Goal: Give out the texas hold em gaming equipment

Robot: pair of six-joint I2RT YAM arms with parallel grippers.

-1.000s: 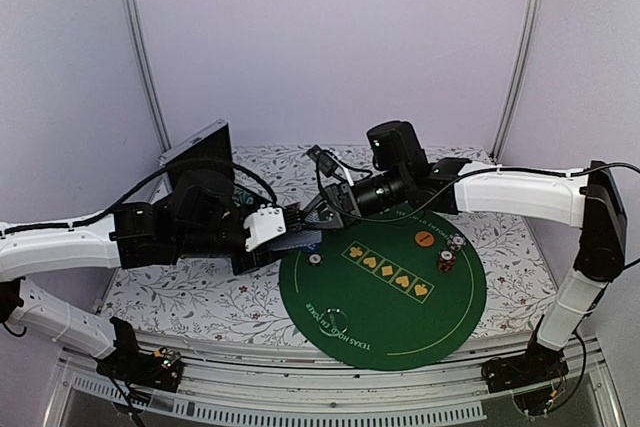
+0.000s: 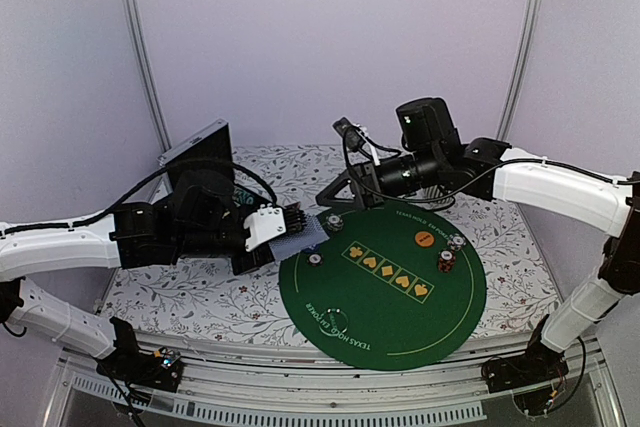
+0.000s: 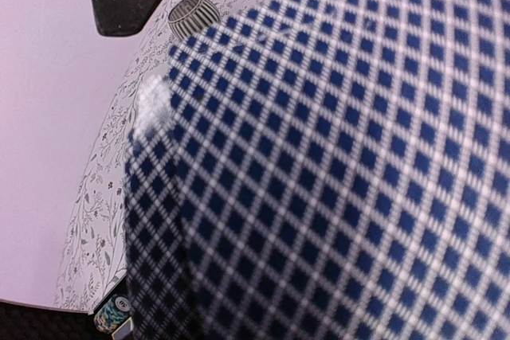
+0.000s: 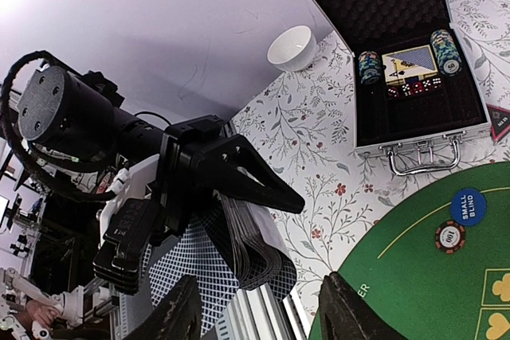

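My left gripper (image 2: 290,222) is shut on a deck of blue-and-white checked cards (image 2: 300,239), held above the left edge of the green poker mat (image 2: 400,322). The card backs (image 3: 335,149) fill most of the left wrist view and hide the left fingers there. In the right wrist view the deck's edges look slightly spread below a black left finger (image 4: 259,190). Just behind and to the right of the deck, my right gripper (image 2: 328,193) stands apart from it. Its two fingers (image 4: 182,308) are spread, with no card visible between them.
An open silver case (image 4: 422,139) with chip stacks, a yellow card deck (image 4: 409,65) and red dice lies at the back left. Near it is a white bowl (image 4: 292,48). Chips (image 2: 446,261) and an orange disc (image 2: 425,239) rest on the mat, whose middle is clear.
The right gripper was at the deck in the left gripper; it has moved back and away, leaving a gap. More of the card backs now shows. The left arm has stayed still.
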